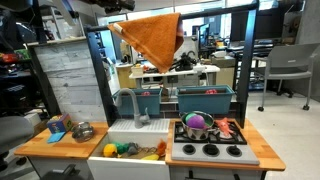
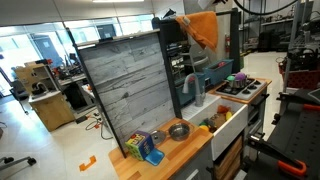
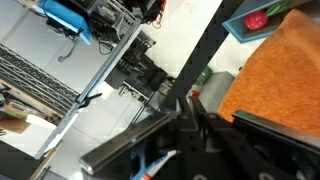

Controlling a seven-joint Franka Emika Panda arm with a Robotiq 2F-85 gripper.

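An orange cloth (image 1: 156, 38) hangs at the top bar of the black frame, its lower corner pointing down above the counter. In the second exterior view the cloth (image 2: 203, 28) is at the top of the frame, beyond the panel. My gripper is shut, its black fingers close together at the bottom of the wrist view. The cloth (image 3: 275, 85) fills the right side there, close by the fingers; whether any edge of it is between them cannot be told. In the first exterior view the arm is at the upper left, above the cloth's left end.
Below are a sink (image 1: 125, 135) with a faucet (image 1: 133, 105), a stove (image 1: 212, 148) with a pot (image 1: 197, 125) on it, and a metal bowl (image 1: 83, 132). Blue-green bins (image 1: 205, 100) stand behind. The frame's uprights and the wood panel (image 2: 132, 85) stand near the arm.
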